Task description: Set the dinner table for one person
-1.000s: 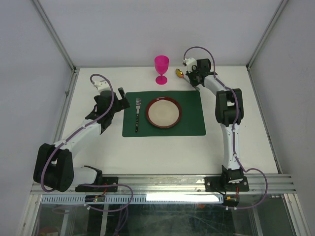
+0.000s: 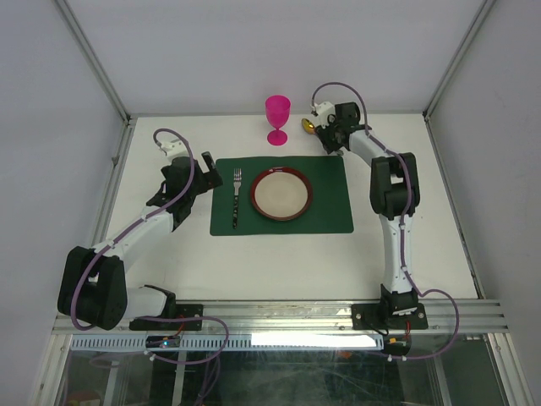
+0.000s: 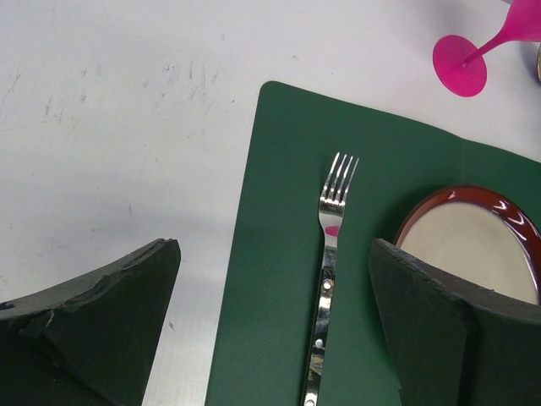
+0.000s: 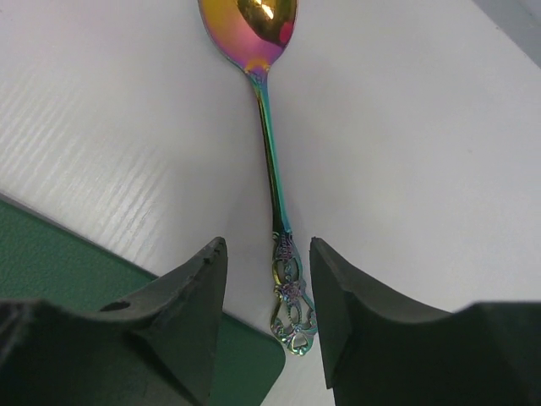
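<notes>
The spoon [image 4: 269,144], gold-bowled with a rainbow sheen, lies on the white table behind the placemat's right corner. Its ornate handle end runs between the spread fingers of my right gripper, which is open above it. On the green placemat [image 2: 330,194] rest a brown-rimmed plate [image 2: 281,194] and, left of it, a fork [image 2: 237,199] with tines pointing away. A pink goblet [image 2: 277,114] stands upright behind the mat. My left gripper [image 2: 211,171] hangs open near the mat's left edge; in its wrist view the fork [image 3: 328,262] shows beyond the fingers, untouched.
Bare white table [image 2: 279,271] lies in front of the mat and to its right. A wall [image 2: 270,51] rises close behind the goblet and spoon. The goblet stands a short way left of the spoon bowl.
My right gripper has shifted slightly left and toward the front over the spoon, covering more of its handle in the top view. The left arm and the other tableware stay put.
</notes>
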